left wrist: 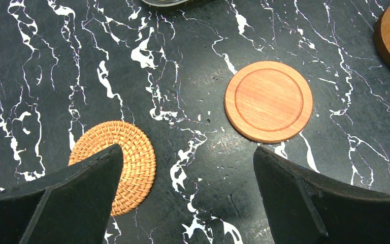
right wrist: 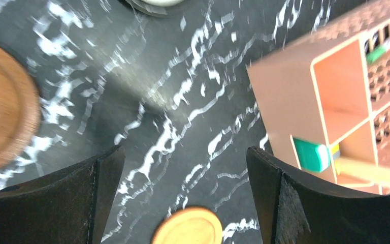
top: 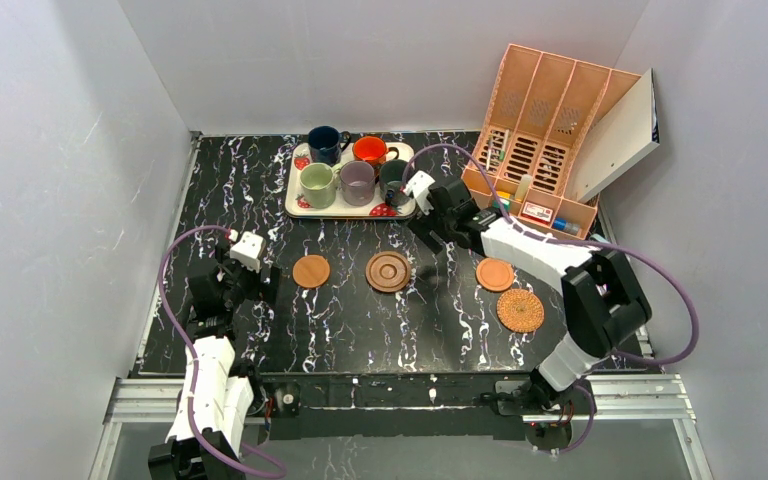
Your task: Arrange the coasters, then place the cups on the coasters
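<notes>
Several cups stand on a cream tray (top: pixel 295 203) at the back: a blue cup (top: pixel 323 145), an orange-red cup (top: pixel 368 151), a green cup (top: pixel 316 186), a purple cup (top: pixel 357 184) and a dark cup (top: pixel 395 174). Coasters lie in front: a plain wooden coaster (top: pixel 311 271), a dark ringed coaster (top: pixel 388 271), an orange-brown coaster (top: pixel 494 274) and a woven one (top: pixel 520 310). My right gripper (top: pixel 423 235) hovers open near the tray's front right corner, empty. At the left, my left gripper (top: pixel 271 286) is open and empty; a second woven coaster (left wrist: pixel 127 168) shows beneath it.
A peach-coloured organiser box (top: pixel 530 140), holding small items, takes up the back right; a white panel (top: pixel 615 140) leans against it. Bare dark marble tabletop (top: pixel 360 335) lies along the front middle.
</notes>
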